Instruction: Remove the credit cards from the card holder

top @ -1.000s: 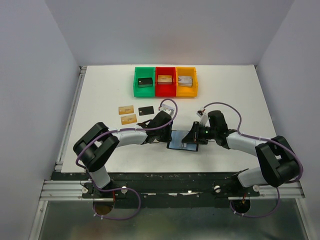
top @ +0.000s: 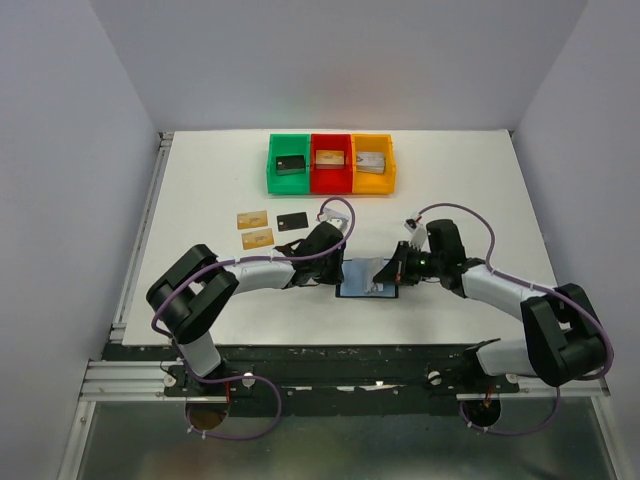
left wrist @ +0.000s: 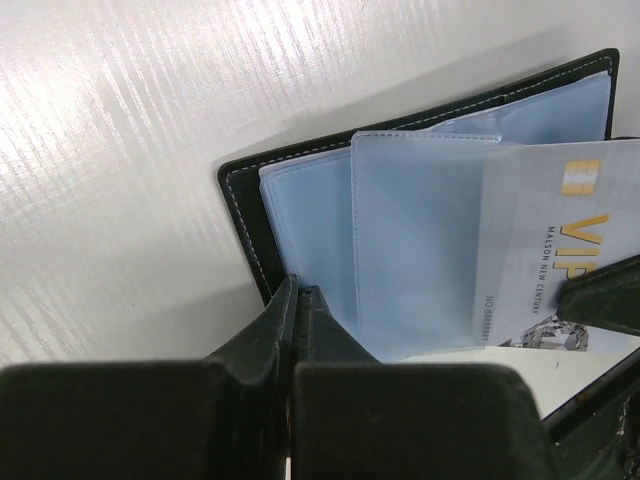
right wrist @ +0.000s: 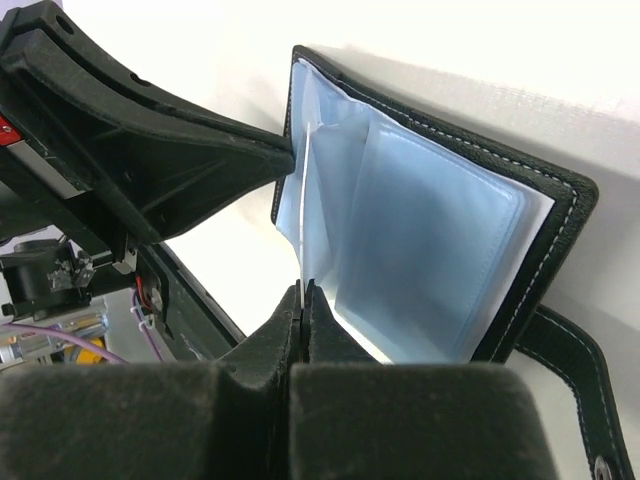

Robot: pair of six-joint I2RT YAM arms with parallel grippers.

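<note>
The black-edged card holder (top: 354,280) with blue sleeves (left wrist: 415,240) lies open near the table's front. A silver VIP card, seen nearly edge-on in the right wrist view, sticks partly out of a sleeve. My right gripper is shut on the card's edge; one of its fingers (left wrist: 605,298) covers part of the card in the left wrist view. At the holder's opposite side my left gripper is shut on its edge, its fingers (right wrist: 275,160) also visible in the right wrist view.
Green (top: 289,144), red (top: 331,143) and yellow (top: 371,143) boxes stand at the back, each with cards inside. Gold cards (top: 252,219) and a black card lie left of centre, and a pale card near the centre, partly hidden by my left arm. The table's right side is clear.
My right gripper has moved slightly to the right, drawing the card and its sleeve along. The left arm stays still.
</note>
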